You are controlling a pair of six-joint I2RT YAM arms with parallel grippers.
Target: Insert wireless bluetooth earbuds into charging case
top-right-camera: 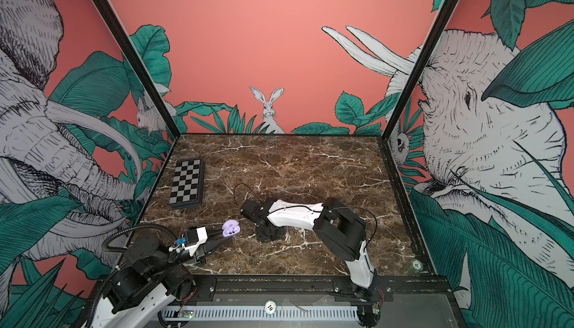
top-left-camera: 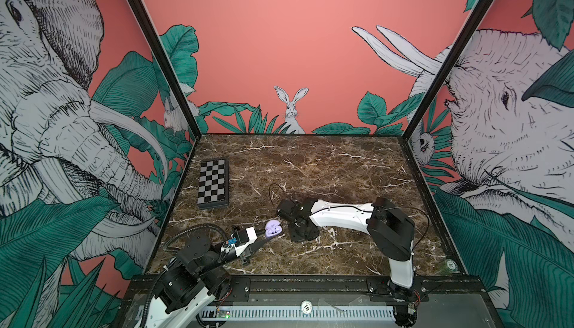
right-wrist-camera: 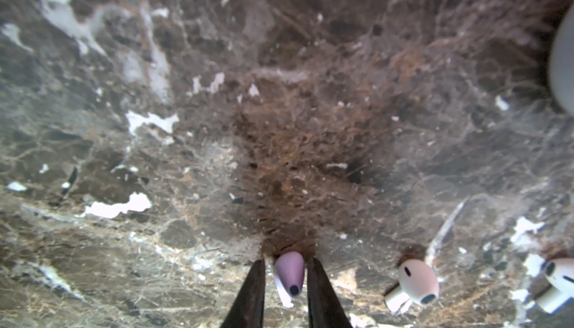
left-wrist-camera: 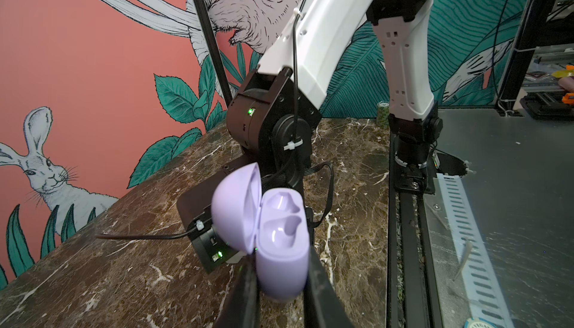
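Observation:
A lilac charging case with its lid raised is held upright by my left gripper, its two earbud slots empty; it also shows in the top left view. My right gripper is low over the marble table, shut on an earbud with a pinkish-purple tint. Two more white earbuds lie to its right, one nearer and another at the frame's edge.
A checkerboard box lies at the left of the table. The back of the table is clear. The right arm spans the middle right toward the front rail.

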